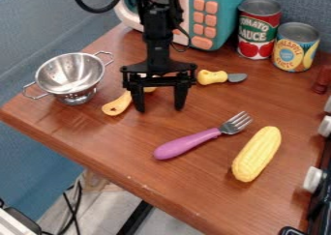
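Note:
My black gripper (158, 96) hangs low over the table's back half, its fingers apart and pointing down. It is over a yellow-handled utensil (116, 105), mostly hidden behind it; whether it touches that utensil I cannot tell. A short yellow-handled tool (212, 77) lies just to the right. A purple-handled fork (188, 142) and a corn cob (256, 154) lie toward the front right.
A steel colander (70, 77) sits at the left edge. A toy microwave (212, 16), a sauce can (258, 31) and a yellow can (295, 47) stand at the back. The middle front of the wooden table (142, 171) is bare.

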